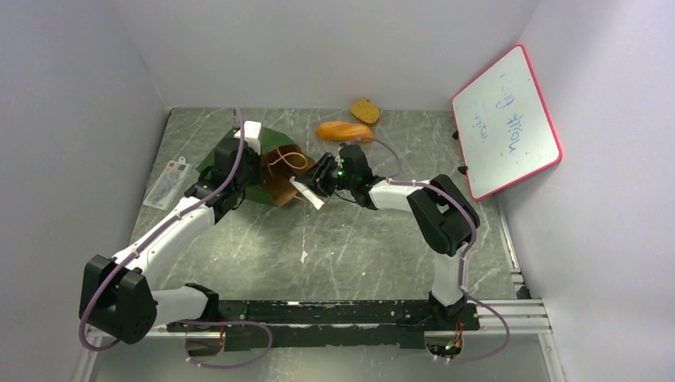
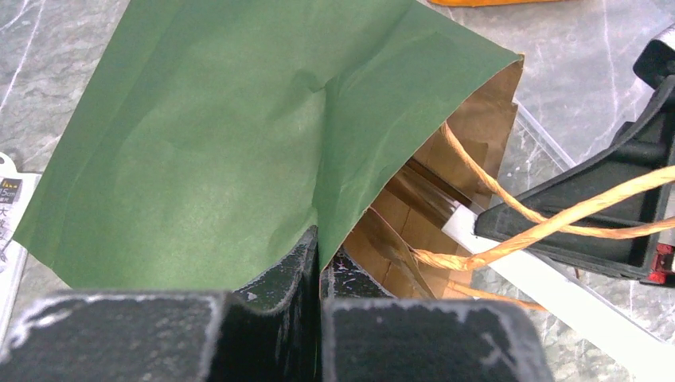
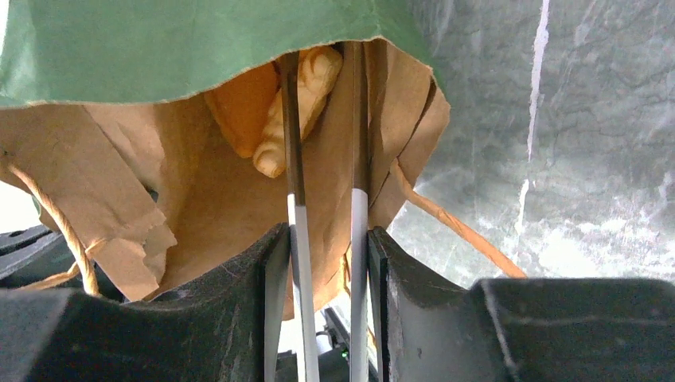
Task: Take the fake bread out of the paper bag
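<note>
The green paper bag lies on its side, its brown mouth facing right. My left gripper is shut on the bag's paper edge. Inside, the right wrist view shows an orange-brown fake bread and a paler, lumpy fake bread, partly hidden by the green flap and a strip. My right gripper is open at the bag's mouth, a pair of long tongs between its fingers, one leg along each. The tongs' dark ends reach into the bag, one leg crossing the pale bread; their tips are hidden.
Orange-brown bread and a round yellow-brown piece lie on the table behind. Twisted rope handles cross the bag's mouth near the right gripper. A flat clear package lies left; a whiteboard leans at right. The table's front is clear.
</note>
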